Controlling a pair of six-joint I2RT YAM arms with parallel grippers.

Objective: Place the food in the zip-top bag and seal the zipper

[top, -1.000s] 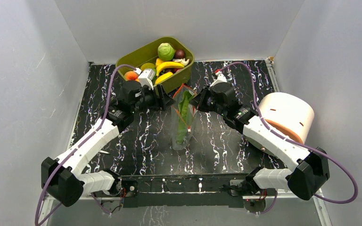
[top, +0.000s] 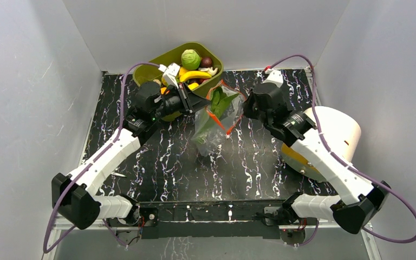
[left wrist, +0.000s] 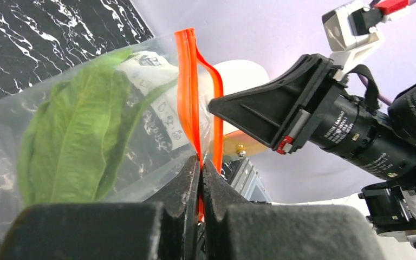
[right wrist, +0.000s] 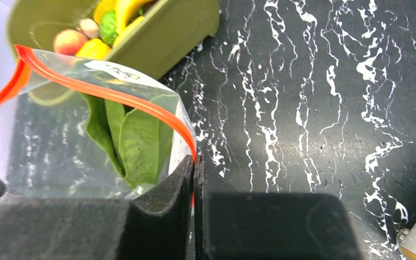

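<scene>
A clear zip bag with an orange zipper hangs between my grippers, green leafy vegetable inside, as the top and left wrist views show. My left gripper is shut on the orange zipper edge at one side of the bag. My right gripper is shut on the zipper edge at the other side. In the right wrist view the bag's mouth gapes, with the leaves visible inside.
An olive bin of produce, including a cabbage, bananas and an avocado, stands at the back left. A large cream rounded container stands at the right. The front middle of the dark table is clear.
Both grippers have risen and moved apart, the right one toward the right, spreading the bag's mouth wider and lifting the bag, whose bottom swung toward the back.
</scene>
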